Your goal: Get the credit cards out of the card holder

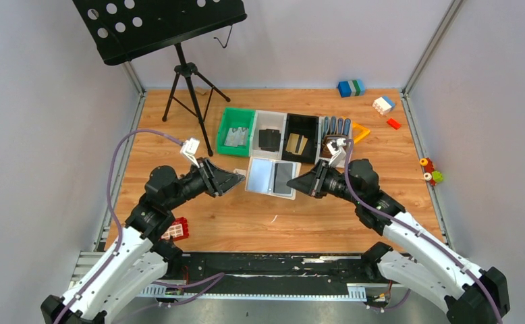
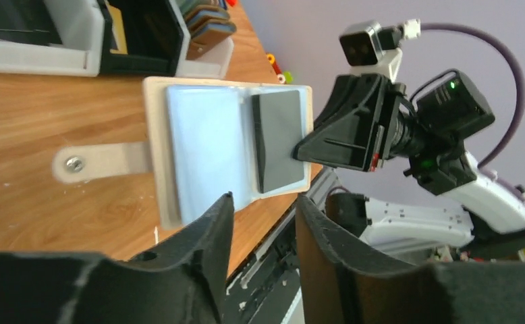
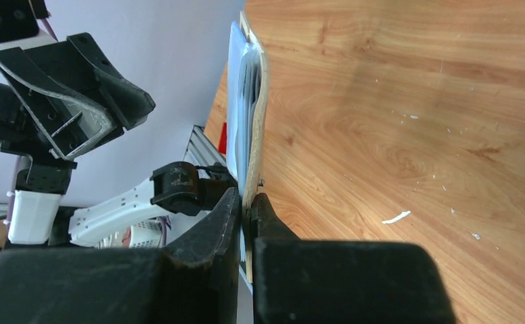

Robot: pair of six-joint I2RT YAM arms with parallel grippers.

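The card holder is spread open, showing a light blue side and a grey panel, with a strap sticking out. My right gripper is shut on its right edge; in the right wrist view it stands edge-on as a cream cover with pale blue sleeves. My left gripper is part open, with nothing visible between its fingers, and stands just left of the holder, facing it.
Behind the holder stand a green bin, grey and black bins and a compartment of tools. A music stand is at back left, small blocks at back right. The front wood is clear except for a red-and-white item at the left and a small white scrap.
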